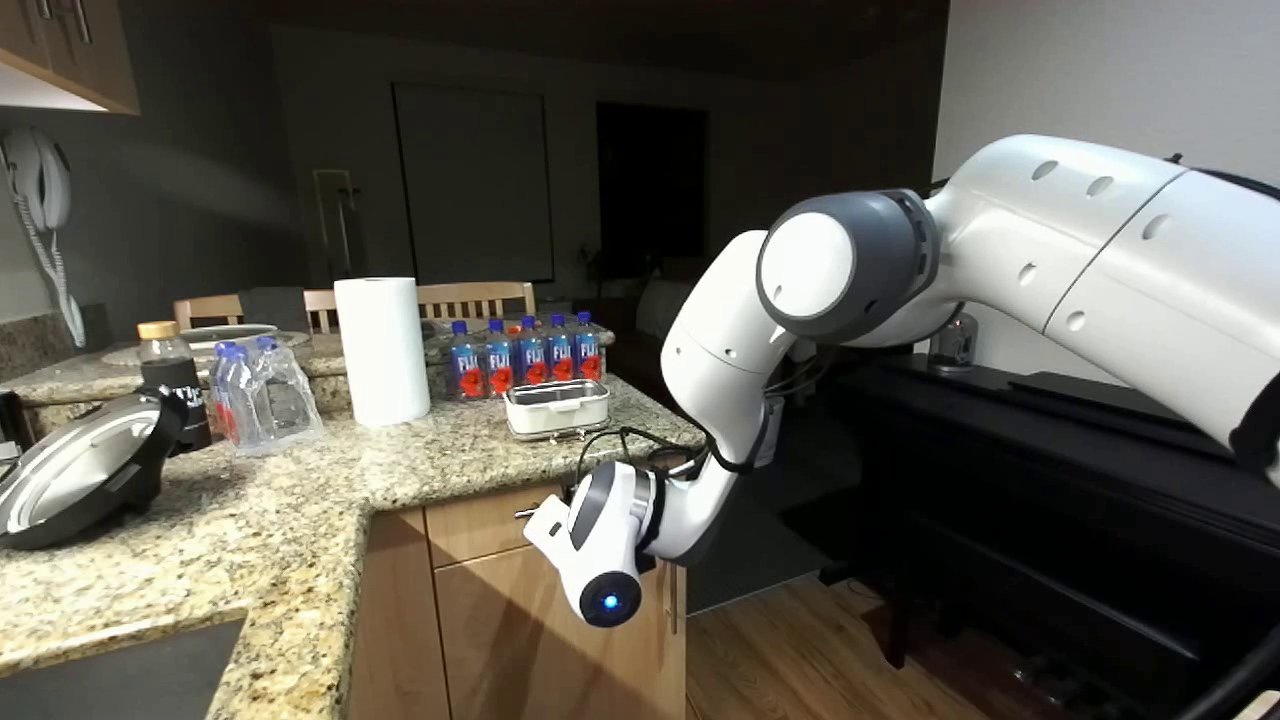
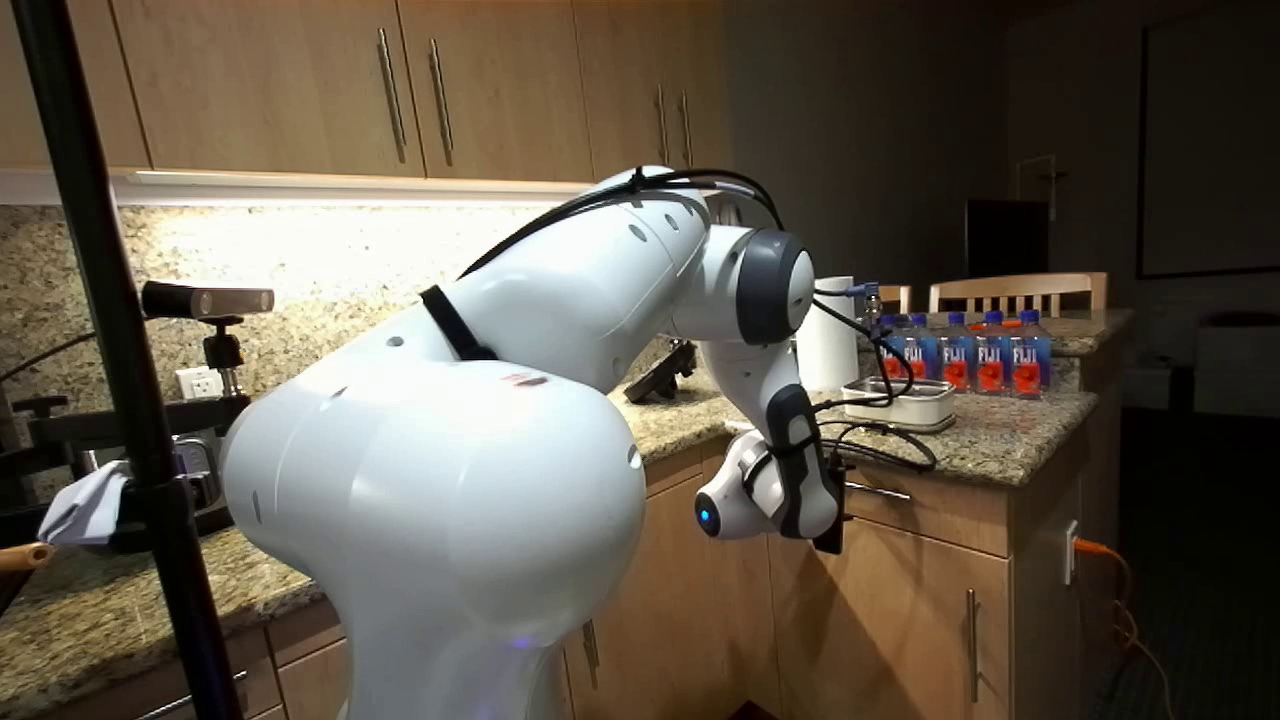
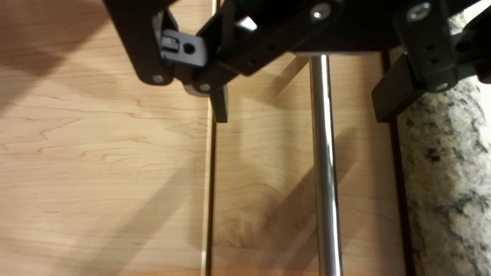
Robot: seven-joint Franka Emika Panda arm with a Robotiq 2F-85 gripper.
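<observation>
In the wrist view a shiny metal bar handle (image 3: 325, 165) runs lengthwise across a light wood drawer front (image 3: 267, 184). My gripper is open, one black finger (image 3: 221, 103) over the gap below the drawer, the other finger (image 3: 391, 92) near the counter edge. The handle passes between them with clear room on both sides, and neither finger appears to touch it. In exterior view 2 the drawer handle (image 2: 878, 490) shows just right of the hand, whose fingers are mostly hidden there. From exterior view 1 the arm's hand covers much of the drawer (image 1: 480, 524).
Above the drawer, the granite counter (image 1: 456, 462) holds a white container (image 1: 558, 414), a paper towel roll (image 1: 381, 354) and several water bottles (image 1: 528, 360). Black cables (image 2: 882, 450) hang close to the counter edge. A cabinet door (image 2: 894, 612) with a vertical handle (image 2: 972, 642) lies below.
</observation>
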